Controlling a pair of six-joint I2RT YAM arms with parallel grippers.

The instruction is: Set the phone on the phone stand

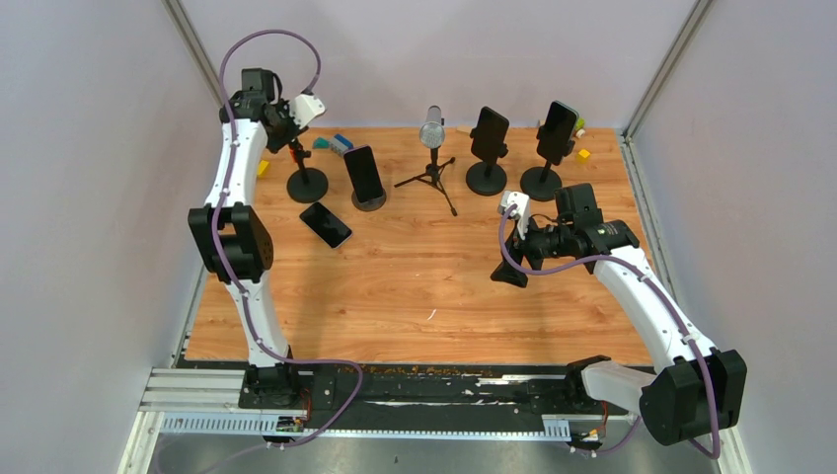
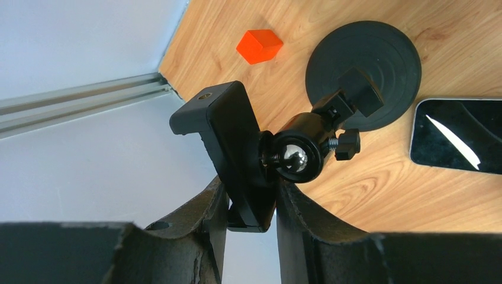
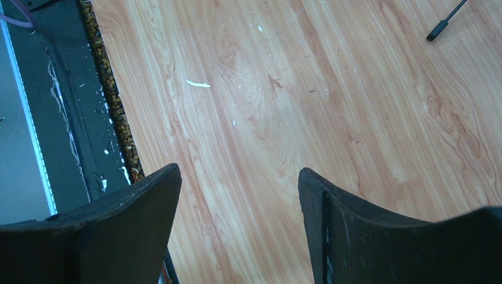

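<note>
At the back left stands a phone stand on a round black base (image 1: 307, 188); in the left wrist view its clamp head (image 2: 225, 136) sits between the fingers of my left gripper, which are around the clamp's lower part. Whether they press on it is unclear. A dark phone (image 1: 326, 225) lies flat on the table in front of the stand, also seen beside the base (image 2: 456, 133) in the left wrist view. My right gripper is open over bare table at the right.
A standing phone on a holder (image 1: 365, 176), a microphone tripod (image 1: 431, 170) and two more stands with phones (image 1: 490, 135) (image 1: 557, 132) line the back. A red cube (image 2: 258, 46) lies near the left stand. The middle and front of the table (image 1: 415, 306) are clear.
</note>
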